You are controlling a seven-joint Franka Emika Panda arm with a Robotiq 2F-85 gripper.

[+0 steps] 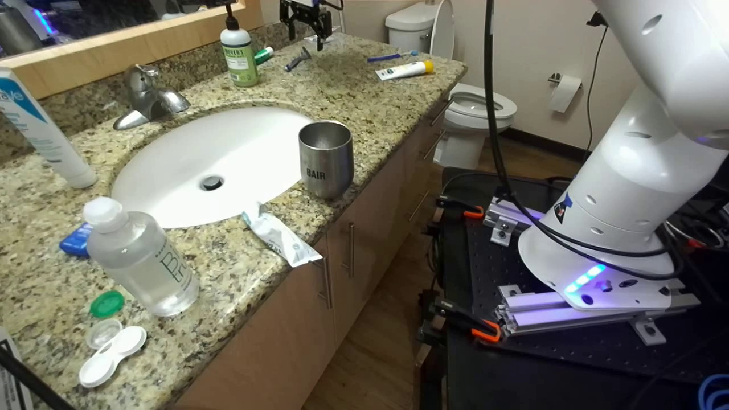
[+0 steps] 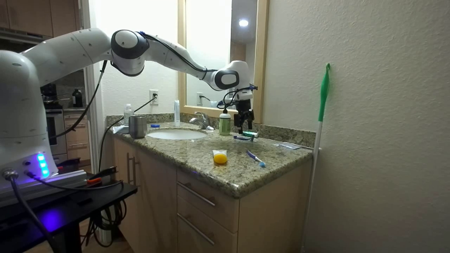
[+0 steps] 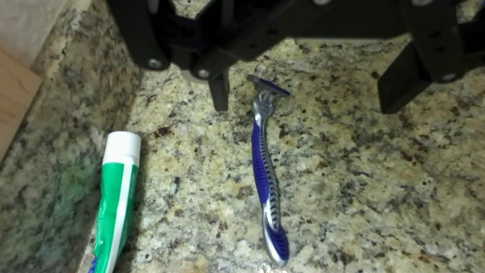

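A blue and silver razor [image 3: 265, 173] lies flat on the granite counter in the wrist view, its head toward the gripper and its handle pointing away. My gripper is open above the counter, with bare granite and the razor's head showing between its spread fingers. Nothing is held. Exterior view 2 has the gripper [image 2: 244, 130] over the back of the counter, just beyond the soap bottle [image 2: 224, 124]. In exterior view 1 the razor [image 1: 298, 59] rests near the gripper [image 1: 305, 42], which hangs at the top edge.
A green toothpaste tube [image 3: 116, 200] lies by the backsplash. A yellow-capped tube [image 1: 406, 70] and a toothbrush [image 1: 393, 57] sit toward the counter's end. Nearer the front are the sink [image 1: 205, 171], a steel cup [image 1: 326, 160] and a clear bottle [image 1: 143, 259].
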